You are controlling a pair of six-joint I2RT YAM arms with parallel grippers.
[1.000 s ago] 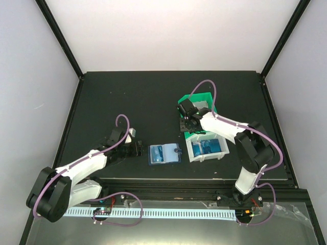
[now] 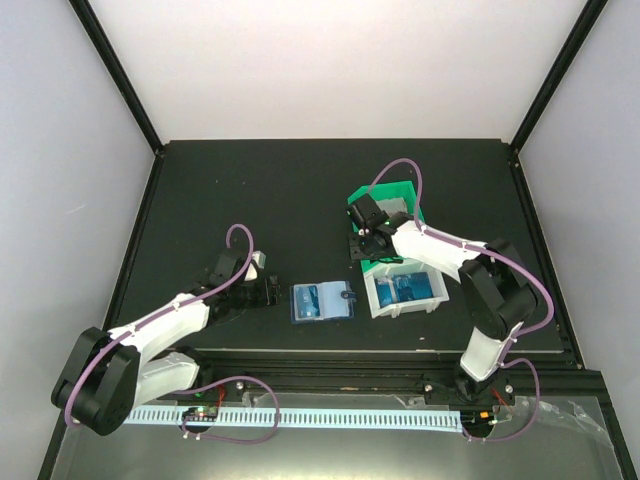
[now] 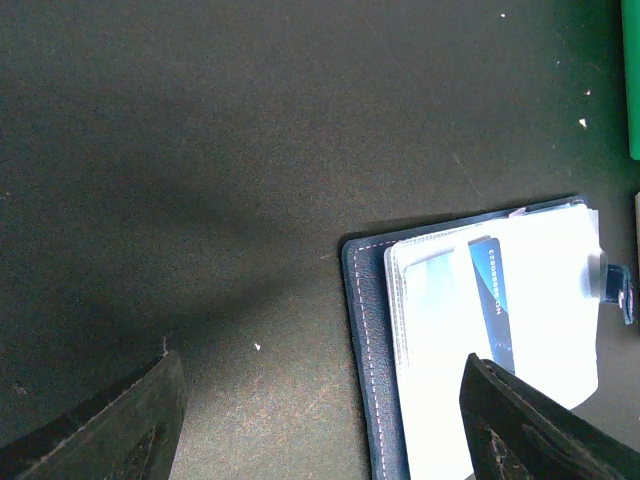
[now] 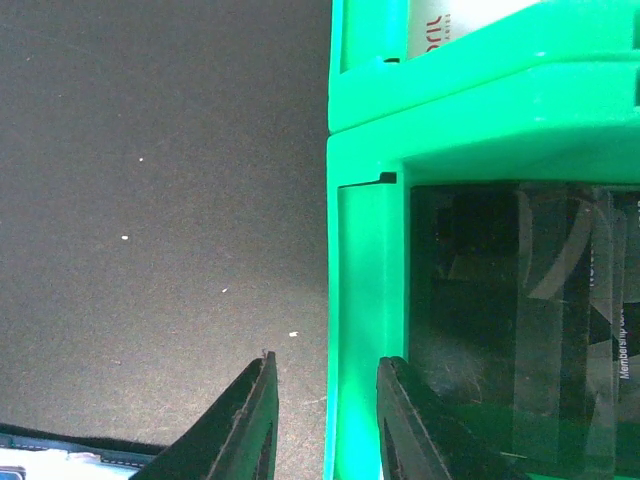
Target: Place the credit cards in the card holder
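The blue card holder lies spread on the black table, with clear sleeves and a bluish card visible in it. My left gripper stands open just left of the holder, nothing between its fingers. Over the left wall of the green tray is my right gripper, its fingers parted by a gap in which no card shows. Dark, glossy cards rest inside that tray, to the right of these fingers. Blue cards sit in the white tray.
Behind the near green compartment, another green section holds a pale card with print on it. The trays stand close together, right of the holder. Bare table spreads across the back and left.
The right arm has shifted slightly left, still above the green tray's left side. The left arm, holder and trays look unmoved.
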